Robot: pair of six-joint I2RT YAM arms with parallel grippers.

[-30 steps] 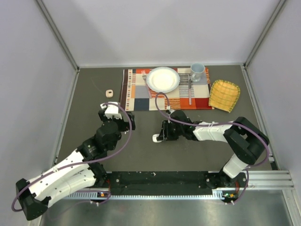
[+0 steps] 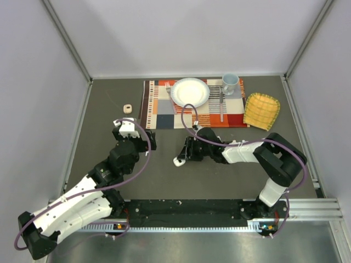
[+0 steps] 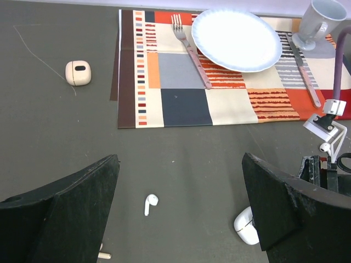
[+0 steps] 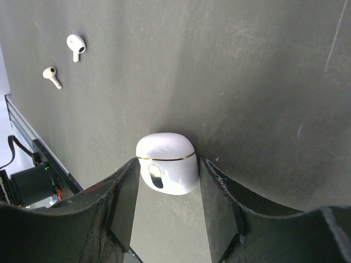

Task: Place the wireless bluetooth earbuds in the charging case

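A white charging case [image 2: 179, 162] [image 3: 245, 227] [image 4: 167, 170] lies on the grey table, its lid seam visible, between the fingertips of my right gripper, which is part open around it at table level. My left gripper hangs open over the table, nothing between its fingers. Two white earbuds lie loose in the right wrist view, an upper one [image 4: 76, 45] and a lower one [image 4: 50, 74]; the left wrist view also shows an earbud [image 3: 151, 201] below the left fingers.
A second, cream case [image 2: 128, 108] lies at the back left. A striped placemat [image 2: 165, 121] with plate [image 2: 188, 92], fork, knife and mug [image 2: 230, 82] is along the back, with a yellow cloth [image 2: 261, 111] to its right. The middle table is mostly clear.
My right gripper and the case by its fingertips have shifted slightly left, the gripper also toward the back. The left arm is almost unchanged.
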